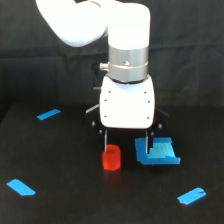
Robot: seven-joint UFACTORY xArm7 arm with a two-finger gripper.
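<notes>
My gripper (pixel 127 144) points down over the dark table, its two thin dark fingers standing wide apart, so it is open. Just below the left finger is a small red block (pixel 112 159); that finger's tip overlaps the block's upper left in this view, and I cannot tell whether they touch. A blue open tray or box (pixel 165 160) lies to the right, with the right finger overlapping its left side. Nothing shows between the fingers.
Blue tape strips lie flat at the back left (pixel 49 114), front left (pixel 21 187) and front right (pixel 192 196). A dark curtain (pixel 190 60) hangs behind. The table's front middle and left are clear.
</notes>
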